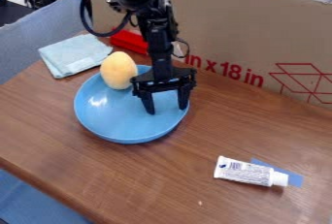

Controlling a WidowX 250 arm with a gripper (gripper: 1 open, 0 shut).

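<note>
The black arm reaches down from the top, and its gripper [165, 101] is over the right part of a blue plate [118, 120], fingertips low at the plate's surface. The two fingers stand apart, and nothing shows clearly between them. A pale yellow rounded object [118, 70] sits at the plate's back left, just beside the gripper.
A folded light cloth [73, 53] lies at back left, a red object [128, 41] behind the plate. A white tube [244, 171] lies on blue tape at front right. A cardboard wall [259, 34] closes the back. The wooden table is otherwise clear at front.
</note>
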